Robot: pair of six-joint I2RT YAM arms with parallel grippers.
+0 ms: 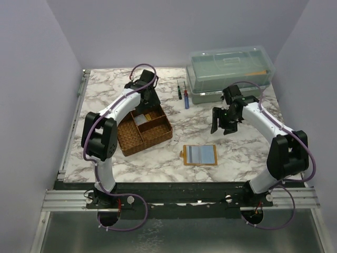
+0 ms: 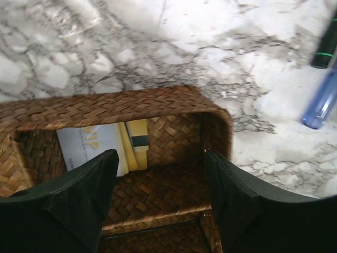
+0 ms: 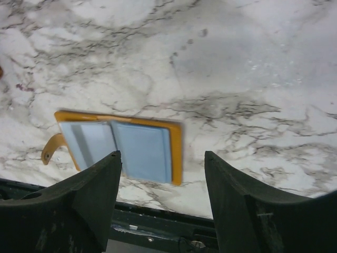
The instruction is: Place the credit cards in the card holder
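Observation:
Several cards, among them a white VIP card [image 2: 88, 145] and a yellow one [image 2: 138, 139], lie in a compartment of the brown woven basket [image 1: 150, 137]. Over that compartment hangs my left gripper, its fingers apart and nothing between them. An open card holder [image 1: 200, 155] with a tan-orange border and clear sleeves lies flat near the table's front edge; in the right wrist view the holder [image 3: 142, 150] appears at lower left. My right gripper [image 1: 225, 130] is open and empty, above the table behind and to the right of the holder.
A lidded translucent green box [image 1: 230, 71] stands at the back right. Two screwdrivers, one with a blue handle [image 1: 186, 100], lie between it and the basket. Basket walls rise around the cards. The marble table is clear around the holder.

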